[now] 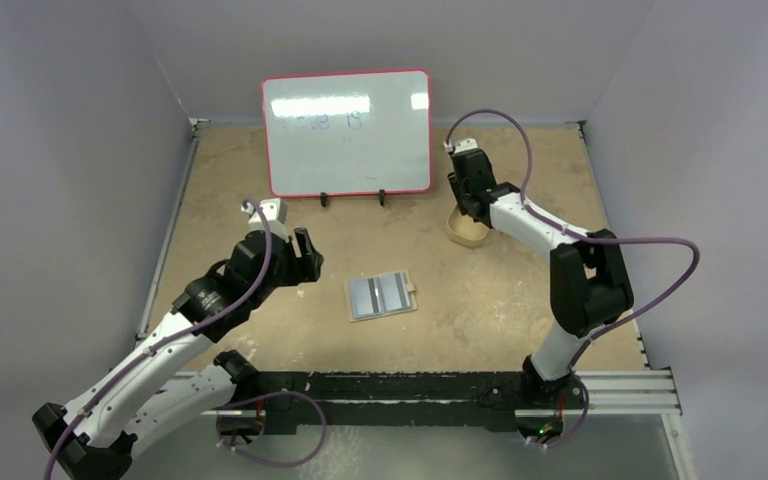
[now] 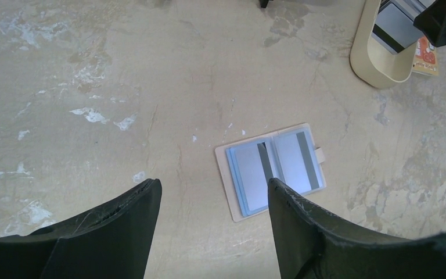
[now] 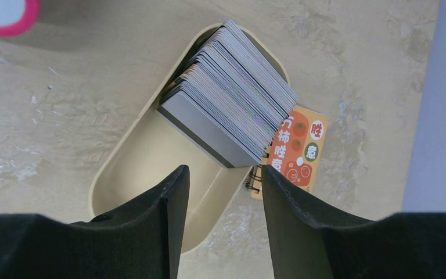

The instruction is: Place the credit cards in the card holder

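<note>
A flat card holder [image 1: 380, 295] lies mid-table with cards in both slots, seen also in the left wrist view [image 2: 254, 174]. My left gripper hangs open left of and above it, nothing between its fingers. At the back right a cream oval box [image 3: 122, 163] holds a tight stack of cards [image 3: 232, 87] at its far end. My right gripper is over the box, fingers apart, just short of the stack in the right wrist view, with nothing visible between them.
An orange notebook [image 3: 302, 145] lies beside the box. A whiteboard [image 1: 346, 140] on small stands is at the back. The table's left and front areas are clear.
</note>
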